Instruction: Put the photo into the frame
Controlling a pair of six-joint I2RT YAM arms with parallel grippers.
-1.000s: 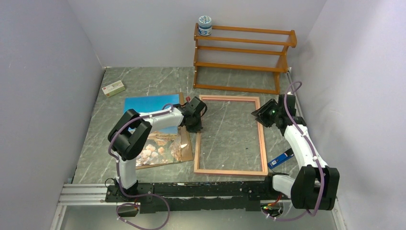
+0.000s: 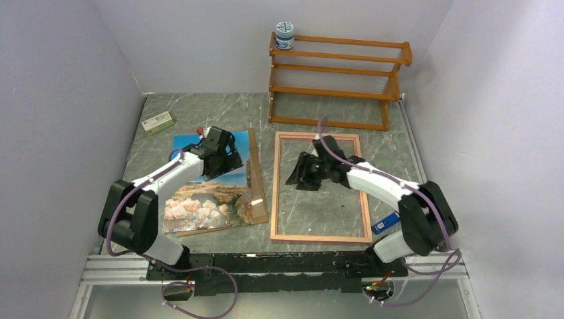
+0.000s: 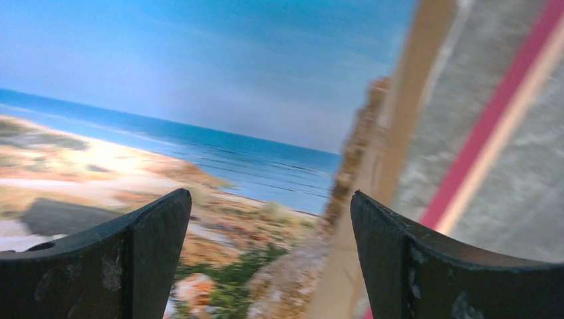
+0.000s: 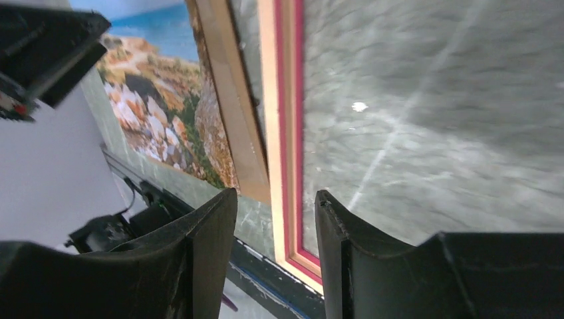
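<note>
On the left half of the table lies the photo (image 2: 193,203), a seaside picture with blue sky and rocks, on top of a brown backing board (image 2: 259,199) that shows along its right side. Beside it to the right lies the empty wooden frame (image 2: 275,199), with bare table inside its border. My left gripper (image 2: 225,165) hovers over the photo's upper right part, open, with nothing between its fingers. Over the upper middle of the frame hangs my right gripper (image 2: 302,179), its fingers (image 4: 216,232) parted and nothing between them.
A wooden rack (image 2: 332,90) with a white-and-blue jar (image 2: 284,36) on top stands at the back. A small box (image 2: 157,123) lies at the back left. A blue packet (image 2: 385,223) rests just right of the frame's lower corner.
My left gripper has moved left from the frame's left edge to over the photo. The right gripper has swung left from the frame's right edge to over its inside.
</note>
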